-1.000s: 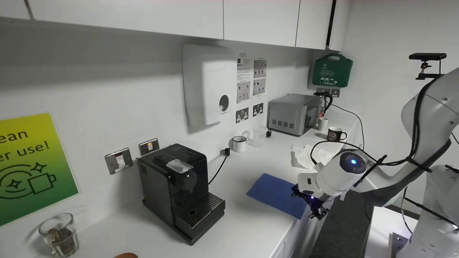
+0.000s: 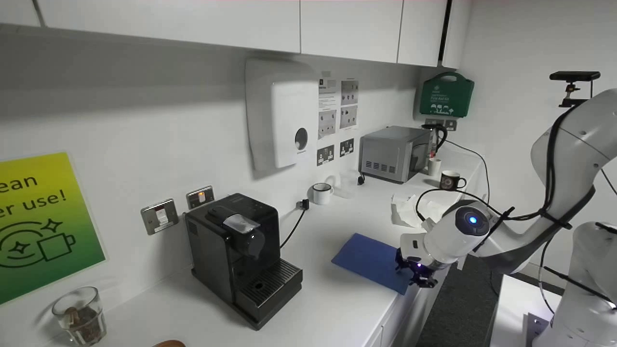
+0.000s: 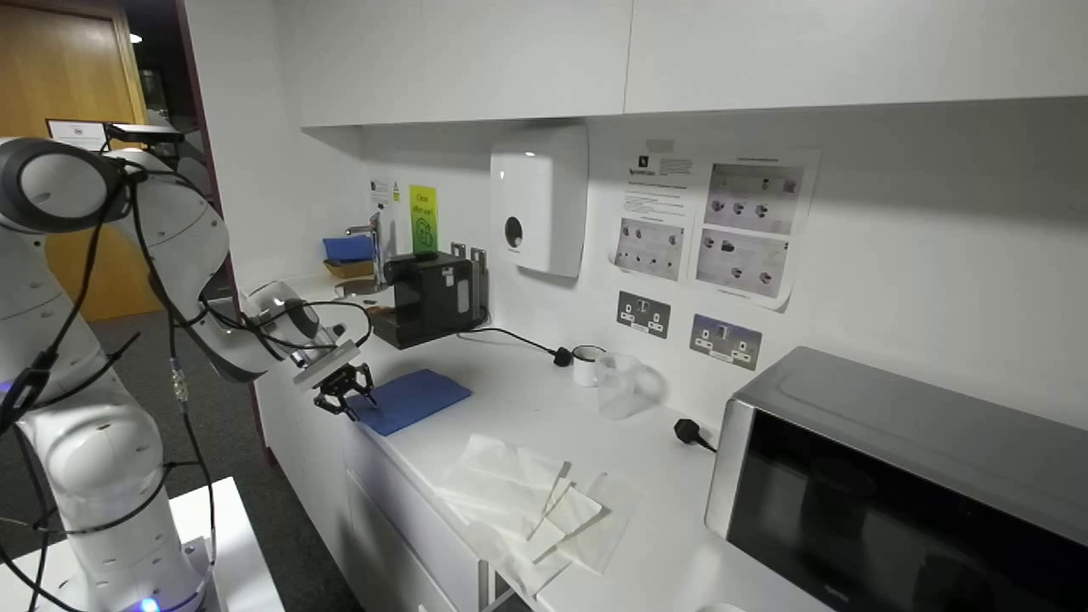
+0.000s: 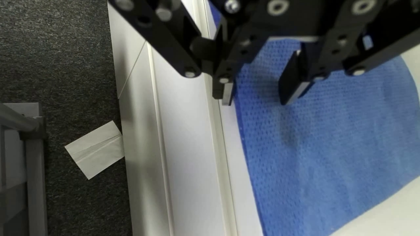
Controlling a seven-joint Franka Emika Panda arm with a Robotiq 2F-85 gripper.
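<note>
A blue cloth (image 2: 370, 263) lies flat at the counter's front edge, in front of the coffee machine. My gripper is low over its front border, pointing down. In the wrist view the two fingers (image 4: 293, 86) stand partly apart, with blue cloth showing in the gap. One finger is by the cloth's edge, and the other is over the cloth. Whether the cloth is pinched cannot be made out. In exterior view 2 the gripper (image 3: 354, 406) is at the near left corner of the cloth.
The black coffee machine (image 2: 243, 254) stands by the wall. White paper sheets (image 3: 530, 500) with thin sticks lie on the counter toward the microwave (image 3: 898, 479). A white mug (image 3: 587, 364) and a clear cup (image 3: 616, 388) stand at the back. Beyond the front edge is carpet (image 4: 71, 70).
Compared with a second ago, the gripper's fingers are closer together. The arm has shifted slightly, while the cloth looks unmoved.
</note>
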